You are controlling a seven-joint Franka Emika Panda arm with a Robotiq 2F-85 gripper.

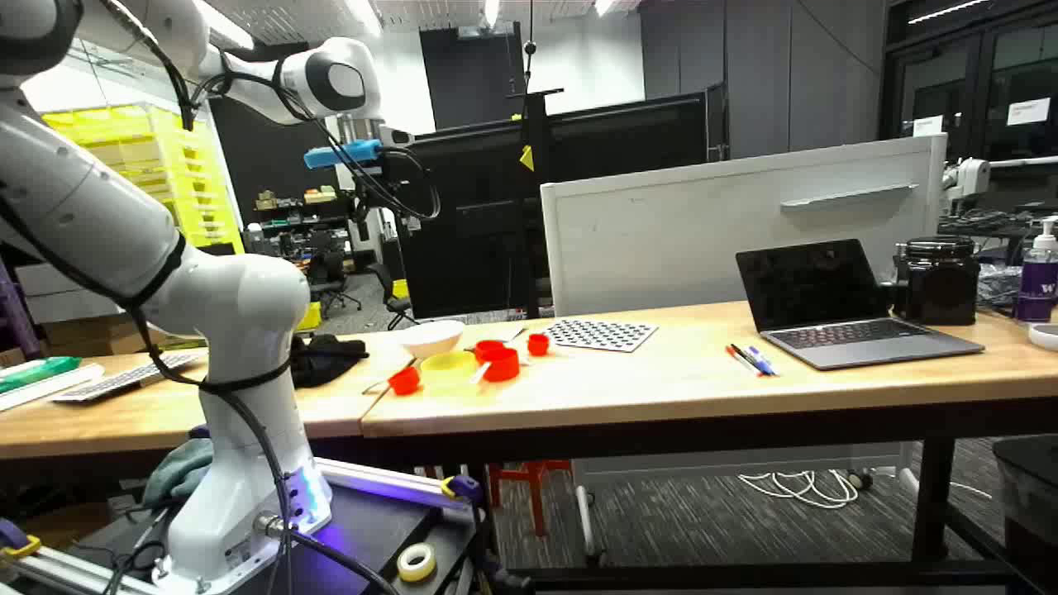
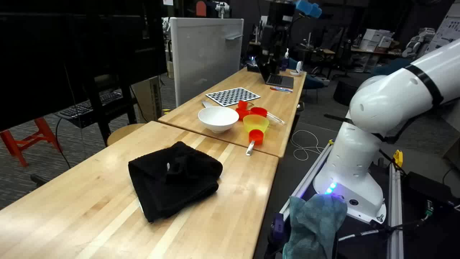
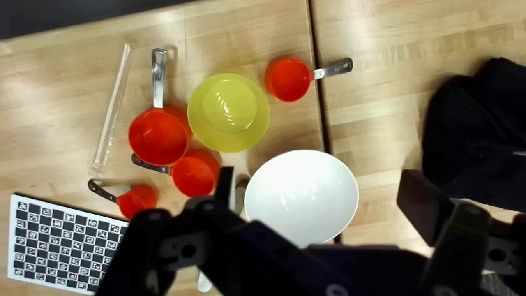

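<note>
High above the table my gripper stands open, its fingers spread wide with nothing between them. Below it in the wrist view lies a white bowl, empty. A yellow bowl sits beside it, also empty. One red measuring cup rests near the table seam, its handle crossing it. To the left of the yellow bowl are a large red cup, a medium red cup touching or nearly touching it, and a small red cup. A utensil is partly hidden beside the white bowl.
A black cloth lies bunched on the nearer table. Also on the tabletops are a clear plastic-wrapped stick, a checkered board, pens and a laptop. A whiteboard stands behind. Bare wood stretches between board and laptop.
</note>
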